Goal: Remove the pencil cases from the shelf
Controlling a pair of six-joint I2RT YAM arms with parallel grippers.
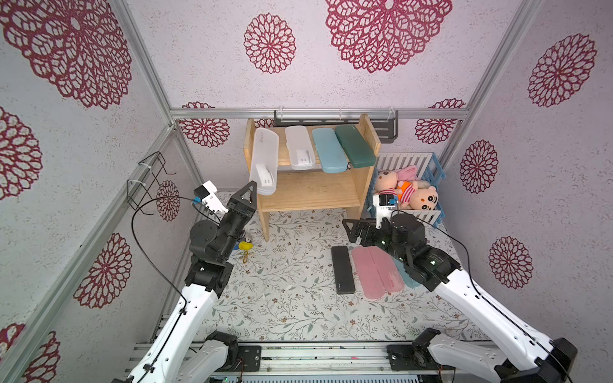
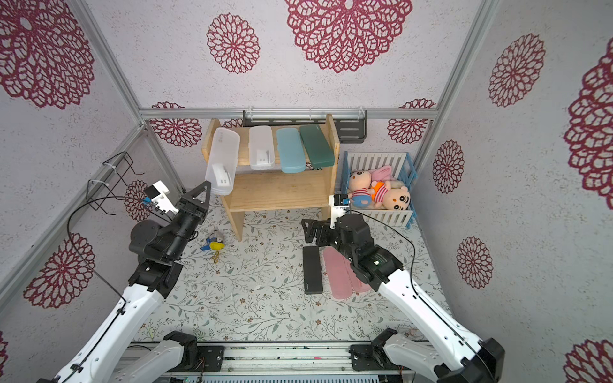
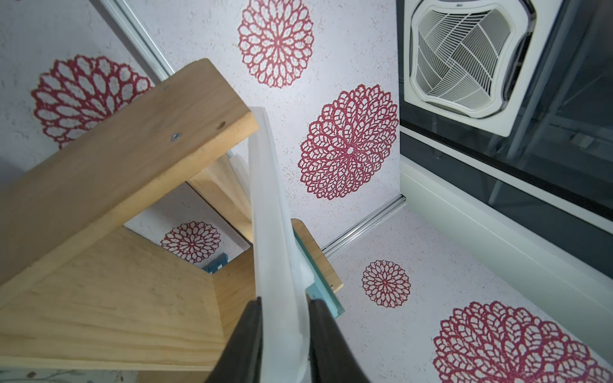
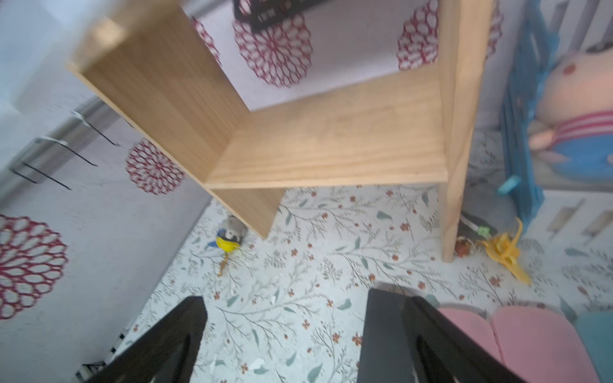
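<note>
A translucent white pencil case (image 1: 264, 156) hangs out over the front of the wooden shelf's top board, its near end at my left gripper (image 1: 252, 189), which is shut on it; in the left wrist view it runs between the blurred fingers. A second white case (image 1: 298, 143), a light blue case (image 1: 329, 148) and a dark green case (image 1: 353, 141) lie on the top board. My right gripper (image 1: 350, 224) stands open, empty, below the shelf's right side, over the floor.
A dark grey case (image 1: 342, 271) and pink cases (image 1: 373, 271) lie on the patterned floor at right, with a teal one partly hidden. A crate of dolls (image 2: 379, 214) stands right of the shelf. The lower board is bare; the left-middle floor is mostly clear.
</note>
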